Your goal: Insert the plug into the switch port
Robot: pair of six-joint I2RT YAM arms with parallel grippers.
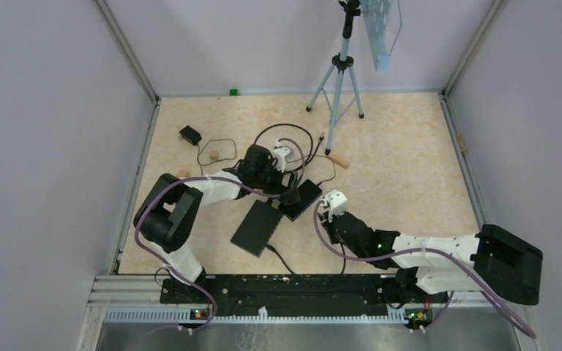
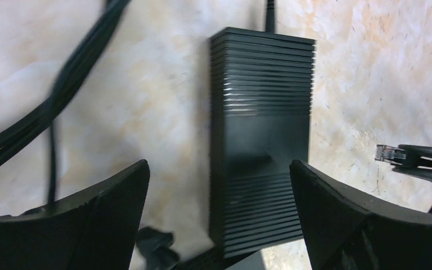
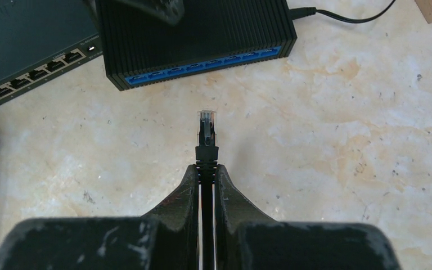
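Note:
My right gripper is shut on the black cable just behind its clear-tipped plug. The plug points toward the row of blue ports on the small black switch, with bare table between them. In the left wrist view, the small switch lies below my left gripper, whose fingers stand wide apart with nothing gripped. The same plug appears at that view's right side. From the top, the left gripper is at the switch's left end and the right gripper to its right.
A larger black switch lies beside the small one, its port row facing the same side; a cable runs from it. Loose cables and a wooden block lie behind. The table's right part is clear.

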